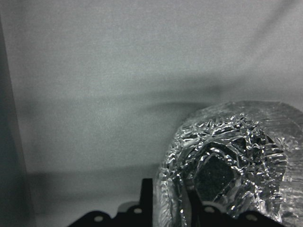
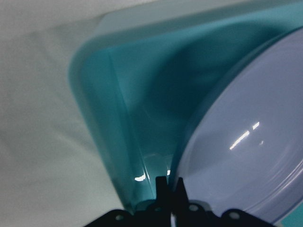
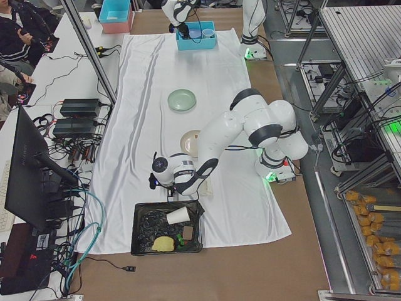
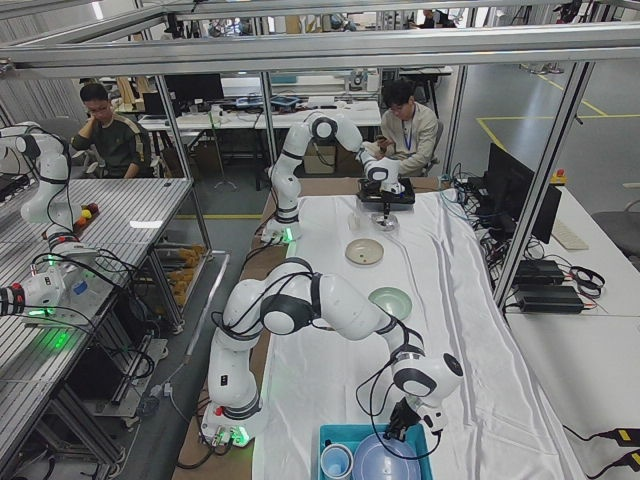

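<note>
In the left wrist view a crinkled, shiny foil dish (image 1: 222, 161) lies on white cloth, my left gripper at its near rim, fingers either side of the wall; whether it is shut is unclear. In the right wrist view a lavender plate (image 2: 246, 137) sits in a teal bin (image 2: 104, 104), and my right gripper is at its rim, apparently shut on it. A black lined tray (image 3: 141, 226) holding a white cup (image 3: 178, 215), a yellow item and other items is below the left gripper in the camera left view.
A green plate (image 3: 182, 100) and a beige plate (image 4: 364, 252) lie along the middle of the cloth. A light blue cup (image 4: 336, 462) stands in the teal bin. Much of the cloth between the two arms is clear.
</note>
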